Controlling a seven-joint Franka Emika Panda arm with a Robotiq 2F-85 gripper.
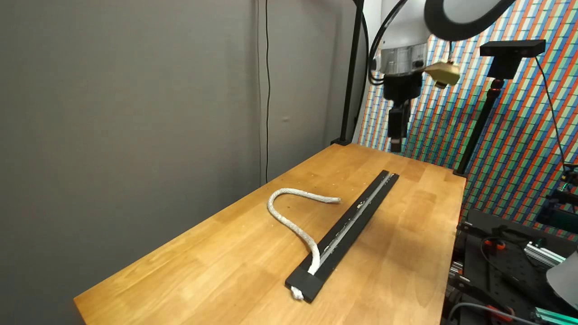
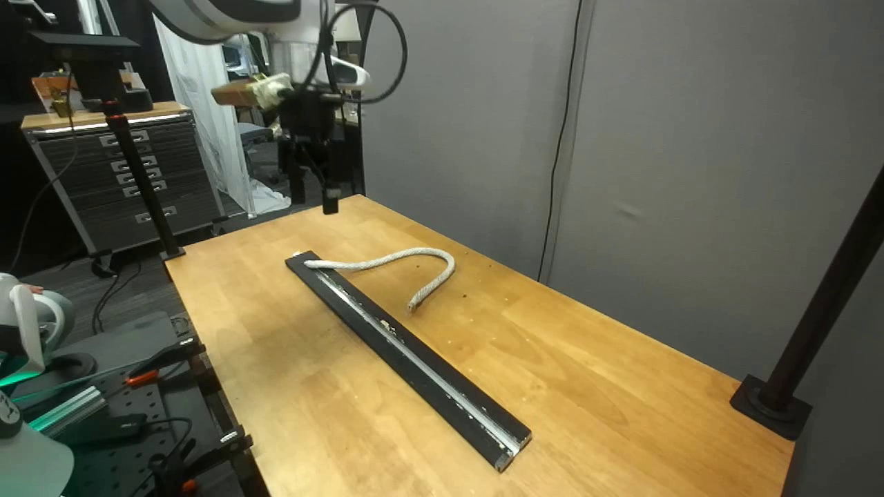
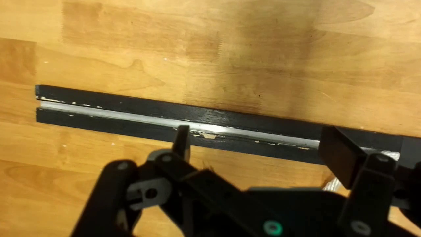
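Observation:
A white rope (image 1: 293, 225) curves across the wooden table, one end under the black cap of a long black channel (image 1: 350, 229). From there it bends out over the channel's side, and its free end lies on the wood beside it. The channel's pale groove runs bare along most of its length in the wrist view. High above the table, clear of rope and channel, hangs my gripper. Its fingers (image 3: 182, 142) stand wide apart with nothing between them. Only short bits of the rope (image 3: 333, 184) show past the right finger.
The table (image 2: 273, 331) is bare around the channel and rope. A grey wall (image 2: 704, 166) borders one long side. A camera stand (image 1: 479, 124) and a black post (image 1: 349, 86) rise at the table's far end. A dark cart (image 1: 509, 271) with tools adjoins the other side.

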